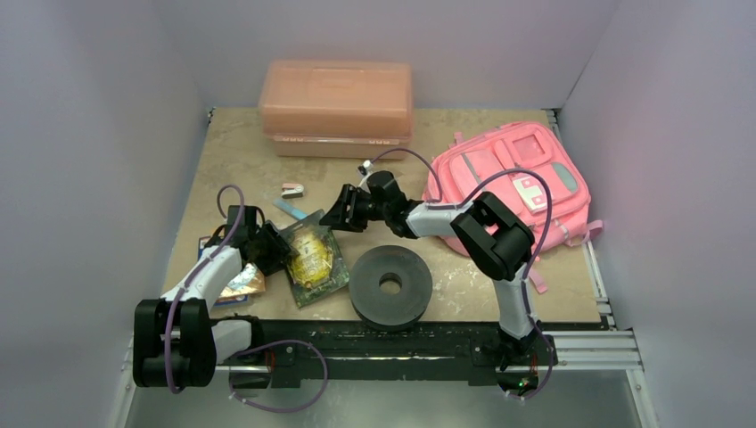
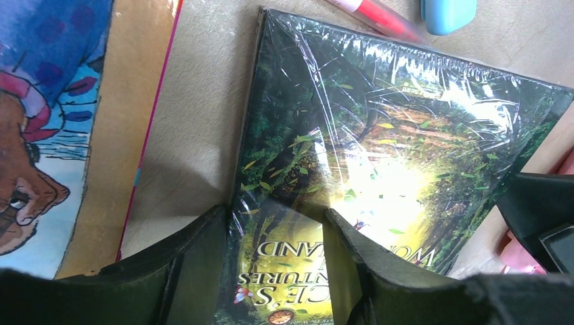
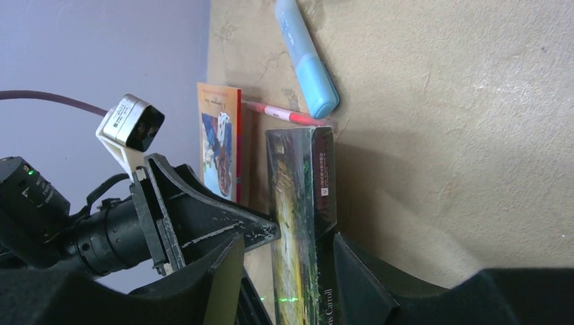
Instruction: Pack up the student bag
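A thick green-and-yellow book (image 1: 316, 264) wrapped in clear film lies on the left of the table, its top right corner at my right gripper. In the left wrist view its cover (image 2: 399, 156) fills the middle. My left gripper is shut on the book near its left edge, one finger over the cover. From the right wrist view the book (image 3: 296, 169) appears edge-on. My right gripper is part open, its fingers on either side of the book's edge. At the right of the table sits the pink backpack (image 1: 513, 183).
Left of the book lies a picture book (image 1: 242, 283). A blue marker (image 1: 290, 209), a red pen (image 3: 284, 114) and a small stapler (image 1: 292, 190) lie near its top. A black disc (image 1: 390, 287) stands right of it; an orange box (image 1: 337, 107) stands behind.
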